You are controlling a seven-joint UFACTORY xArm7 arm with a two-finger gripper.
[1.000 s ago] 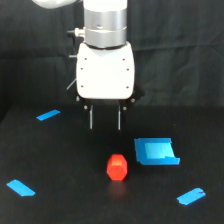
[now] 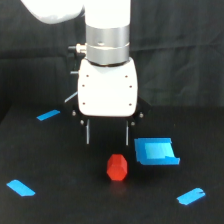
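Observation:
A small red block-like object (image 2: 117,167) rests on the dark table, toward the front of the middle. Above and behind it in the camera view hangs my gripper (image 2: 107,142) with its white hand pointing down. Two thin fingers stand well apart, with nothing between them. The red object appears lower in the picture than the fingertips and slightly right of their midpoint; no contact shows.
Right of the red object lies a blue open-looking tray or box (image 2: 155,152). Flat blue strips mark the table at the back left (image 2: 48,115), front left (image 2: 21,188) and front right (image 2: 191,196). Elsewhere the dark surface looks clear.
The gripper has come lower in the picture and a little to the right, and its fingers are farther apart. The red object and the blue tray have not moved.

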